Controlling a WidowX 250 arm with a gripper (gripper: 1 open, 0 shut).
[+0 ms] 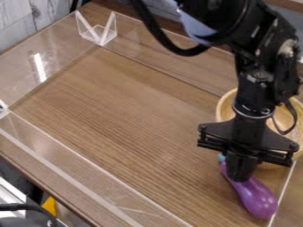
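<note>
A purple toy eggplant (253, 197) lies on the wooden table (106, 106) at the lower right, its stem end under my gripper (236, 166). The gripper points down over that end; its fingertips are low and partly hidden, and it looks shut. Whether they touch the eggplant I cannot tell. Behind the gripper is a yellow bowl (225, 105), mostly hidden by the arm.
A clear plastic holder (97, 27) stands at the back left. The middle and left of the table are clear. Dark cables or fittings lie at the lower left edge.
</note>
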